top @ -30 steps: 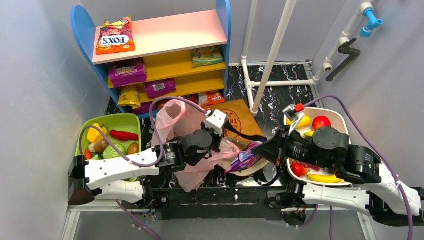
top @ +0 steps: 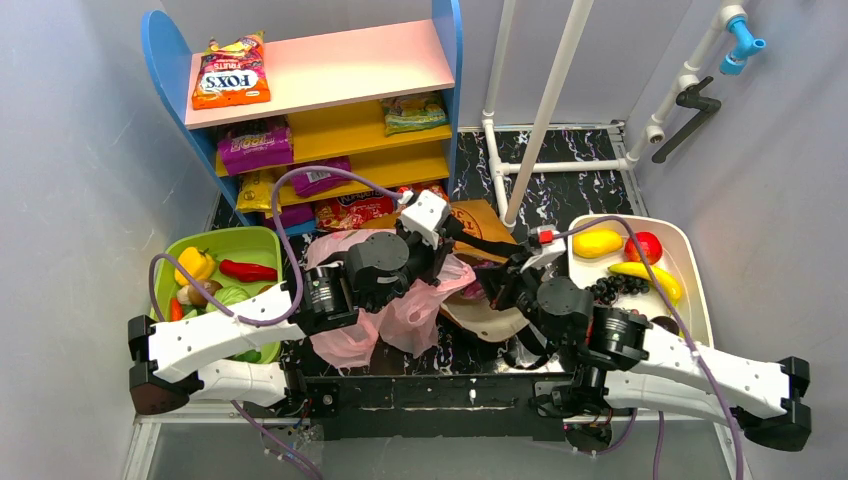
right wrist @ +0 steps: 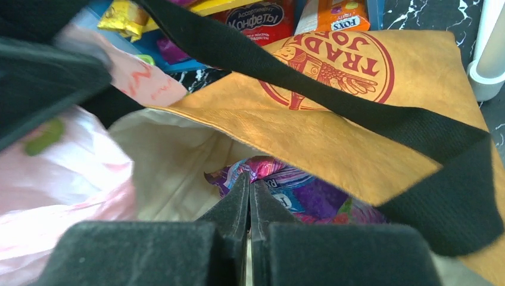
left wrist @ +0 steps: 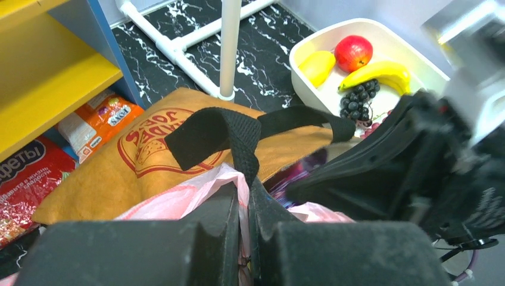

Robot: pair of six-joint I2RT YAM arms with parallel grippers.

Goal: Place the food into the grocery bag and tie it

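Observation:
My left gripper is shut on the pink plastic bag (left wrist: 190, 193), a fold of which runs between its fingers. The tote's black strap (left wrist: 244, 140) drops to the same fingertips. Over on the right, the brown tote bag (right wrist: 345, 59) lies with its mouth open. Inside its mouth sits a shiny purple food package (right wrist: 315, 199), partly covered by the tote's upper flap. Down at that package, my right gripper is shut, its tips overlapping the wrapper. It pinches a fold.
A green tub of vegetables (top: 262, 238) stands at left and a white tub of fruit (top: 690, 265) at right, partly beneath the right arm. Behind, the blue shelf unit (top: 452, 60) holds several snack packs. A white pipe (top: 545, 110) rises behind the tote.
My right gripper has swung left to the tote, carrying the purple package from outside its mouth to inside. The left gripper has drawn slightly left, and the pink bag has sunk and spread.

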